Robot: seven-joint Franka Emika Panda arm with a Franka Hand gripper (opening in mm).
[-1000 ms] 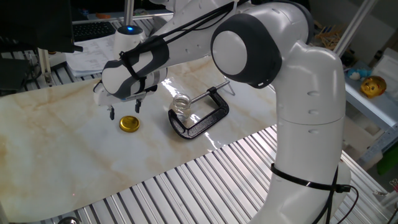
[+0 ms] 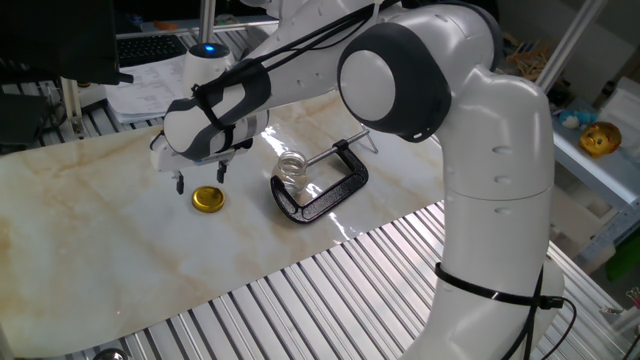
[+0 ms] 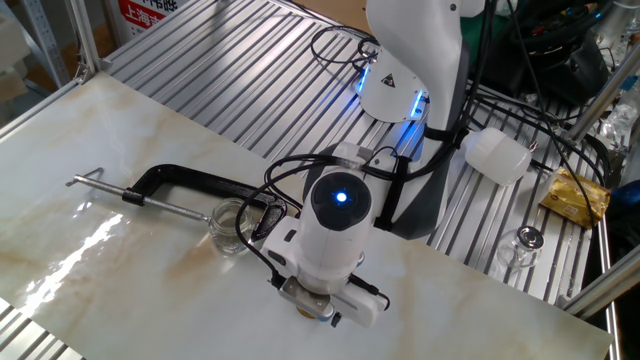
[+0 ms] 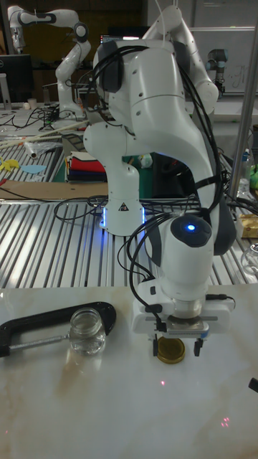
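Observation:
A round gold lid (image 2: pixel 208 199) lies flat on the marbled table top. Above it hangs my gripper (image 2: pixel 201 180), open, its two dark fingers spread with nothing between them. In the third exterior view the gripper (image 4: pixel 177 348) straddles the gold lid (image 4: pixel 171 351) from above, one finger towards each side. The second view shows only a sliver of the lid, as the hand covers the rest. Off to one side a clear glass jar (image 4: pixel 87 332) stands without a lid, held in a black C-clamp (image 4: pixel 57 315) that lies on the table.
A slatted metal bench (image 2: pixel 300 300) borders the marbled top. On it, in the second view, are a small jar with a dark cap (image 3: pixel 528 240), a white container (image 3: pixel 497 156) and a gold packet (image 3: pixel 575 195). The table (image 2: pixel 90 240) beyond the lid is clear.

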